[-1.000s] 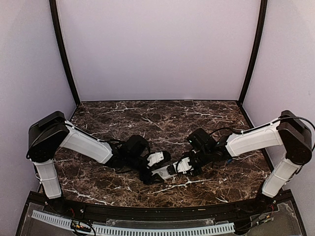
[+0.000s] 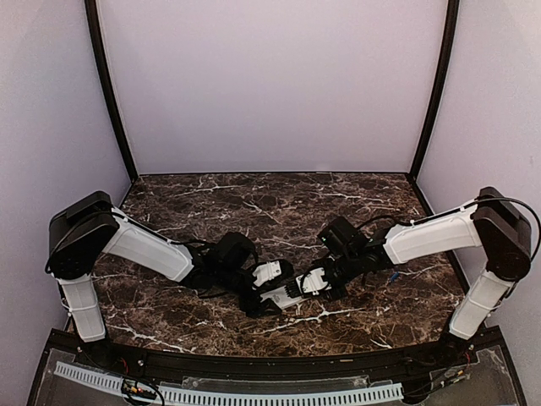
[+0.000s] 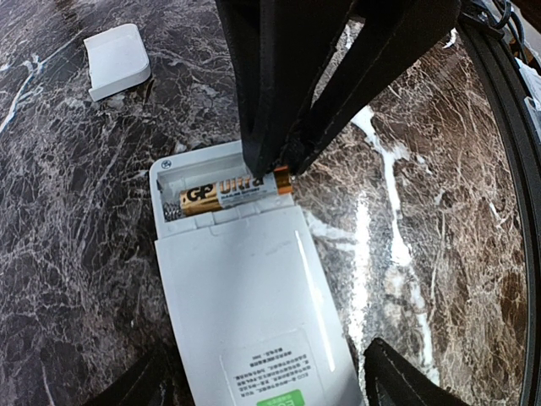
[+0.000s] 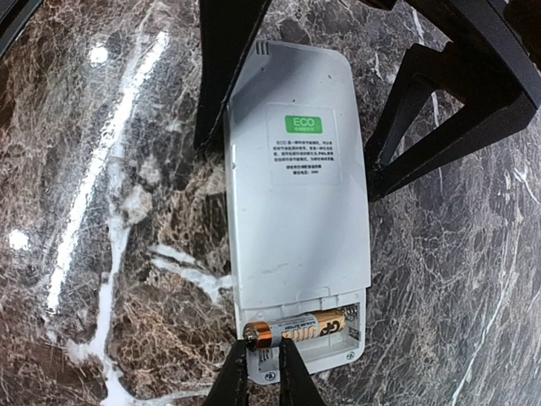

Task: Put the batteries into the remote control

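Observation:
The white remote control [image 4: 296, 237] lies back up on the marble table, its battery compartment [image 3: 173, 173] uncovered at one end. One copper-and-black battery [image 4: 308, 327] is in that compartment, with its copper end near the compartment's side edge. My left gripper is shut on the remote's body, a finger against each long side. Over the battery's copper end are the tips of my right gripper, close together. Whether they pinch the battery is hidden. From the top view, both grippers [image 2: 262, 296] meet over the remote and cover most of it.
A small white cover piece [image 3: 117, 61] rests on the table beyond the compartment end. At the right of the table is a small blue item [image 2: 395, 277]. Wide bare marble [image 2: 279, 199] stretches behind the arms.
My right arm and gripper have shifted slightly to the left, in toward the remote. My left arm and the remote look unmoved.

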